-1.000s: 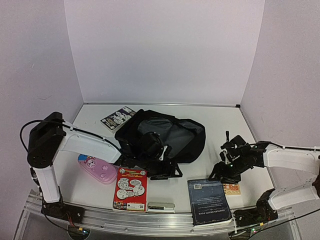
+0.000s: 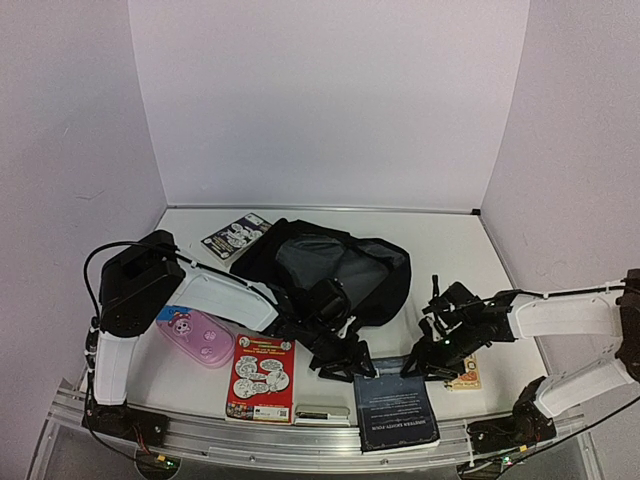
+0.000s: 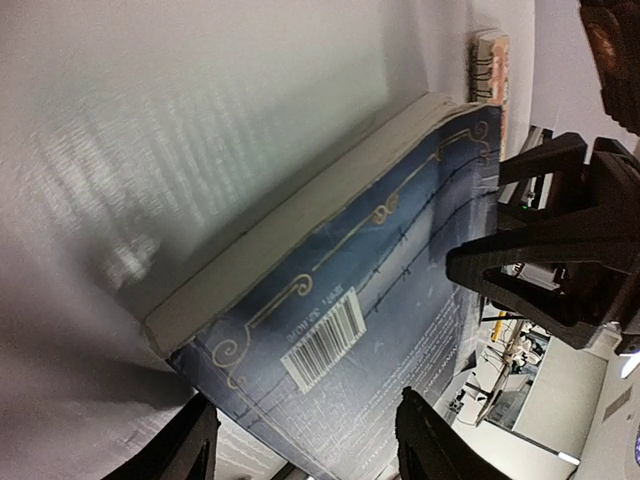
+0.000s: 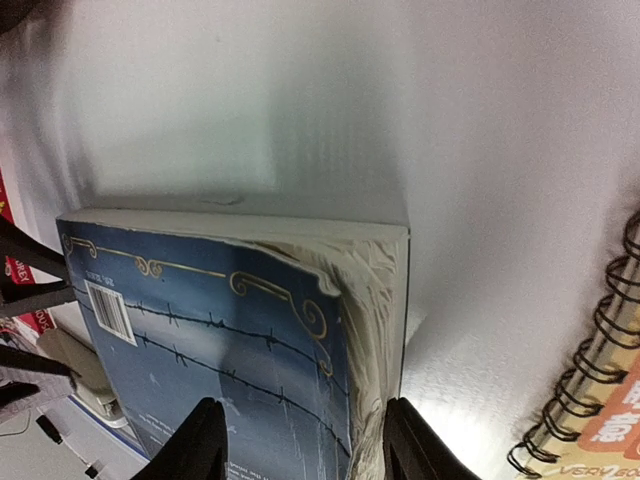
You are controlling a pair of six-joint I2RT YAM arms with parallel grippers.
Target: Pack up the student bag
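Observation:
A dark blue book [image 2: 396, 412] lies on the table and extends over its front edge. In the left wrist view the book [image 3: 330, 300] shows its barcode, with a corner near the space between my left gripper's [image 3: 305, 440] parted fingers. My right gripper stands open at the book's other side, one finger over the cover and the other by the creased page edge. From above, my left gripper [image 2: 365, 365] and right gripper [image 2: 412, 365] flank the book's far end. The black bag [image 2: 330, 262] lies open behind them.
Left of the book are a red book [image 2: 262, 385], a pink case [image 2: 205, 338] and a stapler-like item [image 2: 322, 414] near the front edge. Another book [image 2: 236, 238] lies behind. A spiral notebook [image 4: 605, 400] sits right of the blue book. Table right of the bag is clear.
The blue book has slid left, and my right gripper has moved left with it. Over the last second my left arm has reached right to the book's side, its gripper now slightly nearer the front.

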